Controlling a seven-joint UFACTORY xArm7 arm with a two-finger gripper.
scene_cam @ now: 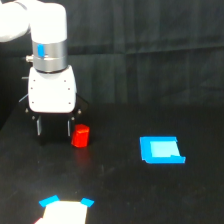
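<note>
A small red block [80, 136] rests on the black table in the left part of the camera view. Just left of it is my white gripper [54, 128], pointing down with its two dark fingers [69, 127] wide apart. No object shows between them. The right finger stands close to the block's left side; whether they touch is hard to tell.
On the right lies a pale square [163, 149] edged with blue tape. Another pale patch [64, 213] with blue tape at its corners is cut off by the bottom edge. Bare table separates the two, and a dark curtain [150, 60] hangs behind.
</note>
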